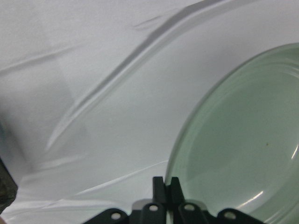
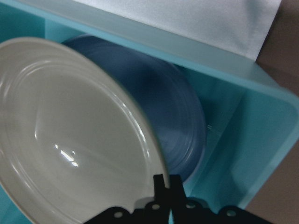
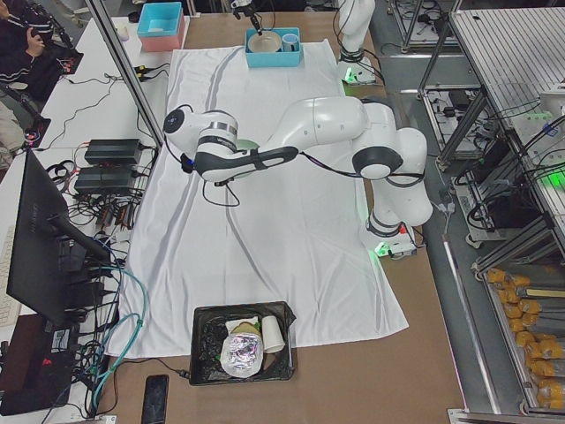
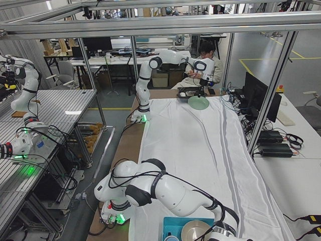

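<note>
My left gripper is shut on the rim of a pale green plate (image 1: 238, 130), held over the white cloth; the camera right view shows the plate (image 4: 198, 104) at the far end, while the arm mostly hides it in the camera left view. My right gripper is shut on the rim of a cream plate (image 2: 65, 130) at the teal bin (image 2: 261, 149). A blue plate (image 2: 159, 107) lies in that bin, partly under the cream one.
A black tray (image 3: 203, 344) with a foil-covered item and a white roll stands beyond the cloth (image 3: 327, 300) at the near end of the camera left view. A monitor (image 3: 44, 256) and cables line one side; the middle of the cloth is clear.
</note>
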